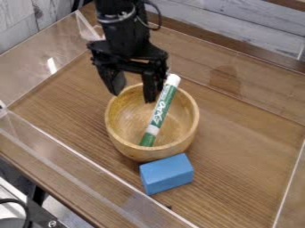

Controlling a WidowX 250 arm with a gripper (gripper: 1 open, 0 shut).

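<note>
My gripper (134, 91) hangs over the back-left part of a tan bowl (125, 134), its dark fingers apart and open. A green marker with white lettering and a white cap (161, 109) lies slanted in the bowl's right half, to the right of the gripper. In front of the bowl, at the lower right, is a blue block (166, 173).
The wooden tabletop (238, 156) is bare to the right and at the back. Its left side is also clear, with a see-through edge or rail along the lower left and some dark cable at the bottom-left corner.
</note>
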